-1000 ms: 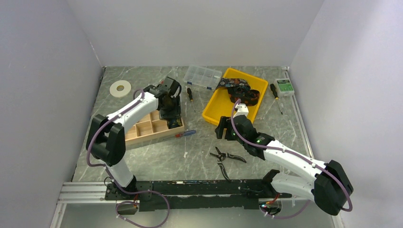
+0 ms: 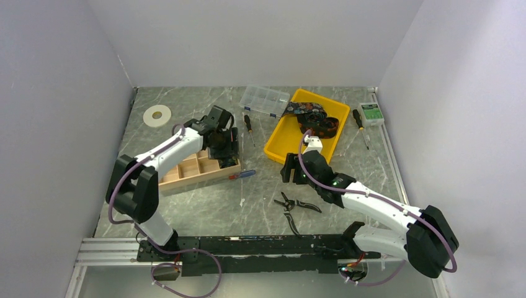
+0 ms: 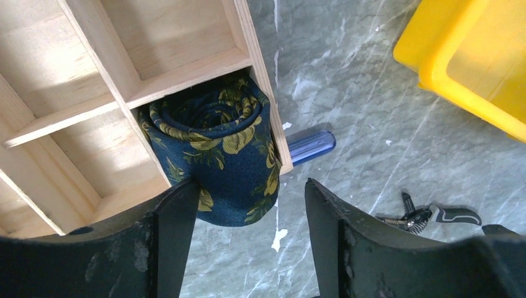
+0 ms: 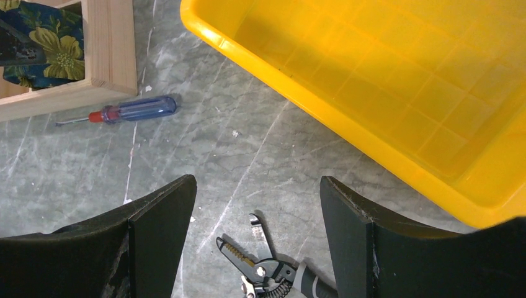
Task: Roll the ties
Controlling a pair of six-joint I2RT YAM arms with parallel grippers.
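Observation:
A rolled dark blue tie with yellow flowers (image 3: 232, 164) stands in the end compartment of the wooden box (image 3: 276, 118), its coil showing at the top. My left gripper is open above that corner of the box; one finger overlaps the roll's edge in the left wrist view, but the roll is not clasped. In the yellow bin (image 2: 289, 138) lie further dark patterned ties (image 2: 317, 121). My right gripper hangs open over bare table near the bin's front edge, nothing between its fingers.
A blue-handled screwdriver (image 4: 146, 108) lies beside the box corner. Black wire strippers (image 2: 289, 205) rest on the table in front. A clear plastic case (image 2: 265, 100), a tape roll (image 2: 157, 116) and dark screwdrivers (image 2: 249, 124) lie farther back.
Over the box, the left gripper has shifted slightly and its arm has swung a little to the left. The right arm looks almost still. The bin's ties have not moved.

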